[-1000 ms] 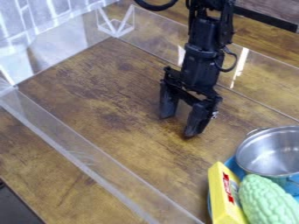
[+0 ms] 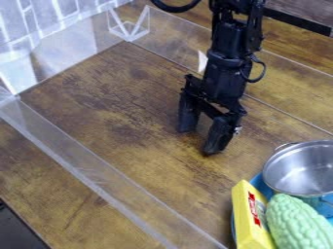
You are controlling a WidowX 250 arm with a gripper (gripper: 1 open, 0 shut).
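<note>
My black gripper [image 2: 203,131] is low over the wooden surface [image 2: 117,117], right of centre, hanging from the dark arm that comes down from the top. Its two dark fingers are spread apart near the wood. I see no object between them, though the dark parts overlap and are hard to make out.
At the lower right are a steel pot [image 2: 302,167], a yellow box [image 2: 248,216] and a pale green bumpy vegetable [image 2: 298,224]. Clear plastic edging [image 2: 97,182] runs along the surface's sides. The left and middle of the wood are clear.
</note>
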